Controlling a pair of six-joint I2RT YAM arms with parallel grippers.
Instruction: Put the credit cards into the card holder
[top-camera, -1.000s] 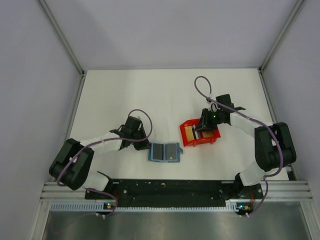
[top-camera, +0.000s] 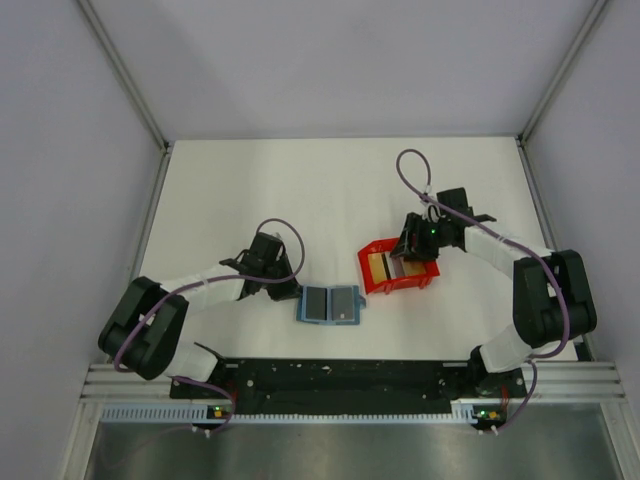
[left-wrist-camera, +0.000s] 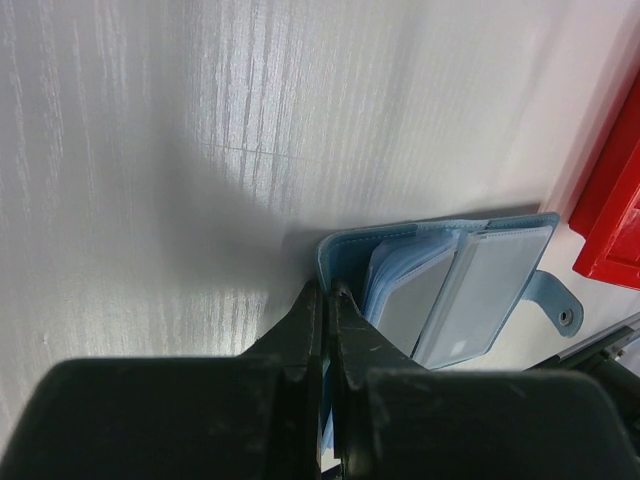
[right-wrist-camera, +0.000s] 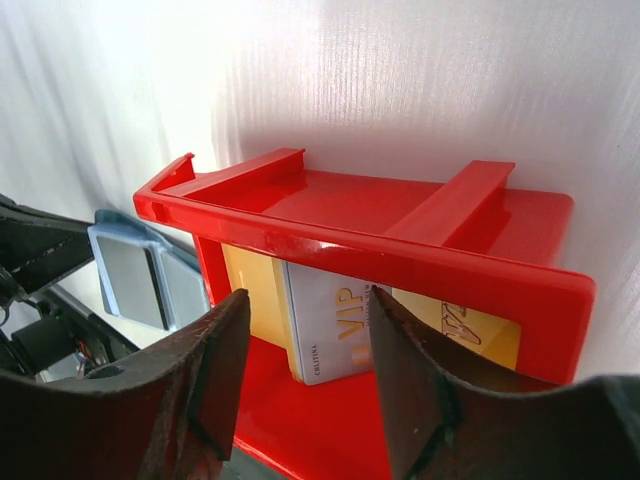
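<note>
The blue card holder (top-camera: 330, 305) lies unfolded on the table, its two clear pockets showing. Pinched at its left edge, the holder (left-wrist-camera: 450, 280) runs between the tips of my shut left gripper. To the right, a red tray (top-camera: 372, 282) holds the cards. My right gripper is open above that tray, with the silver VIP card (right-wrist-camera: 328, 320) lying between and below its fingertips. Gold cards, one on the left (right-wrist-camera: 258, 300) and one on the right (right-wrist-camera: 470, 325), flank the silver one. Whether the fingers touch the silver card I cannot tell.
The tray's raised red rim (right-wrist-camera: 380, 255) runs close beyond the right fingers. A snap tab (left-wrist-camera: 560, 302) sticks out from the holder's right side, towards the tray. The back of the white table (top-camera: 280, 180) is clear.
The right gripper has shifted very slightly to the right over the tray, and its cable has swung right. The left arm and the card holder have stayed still.
</note>
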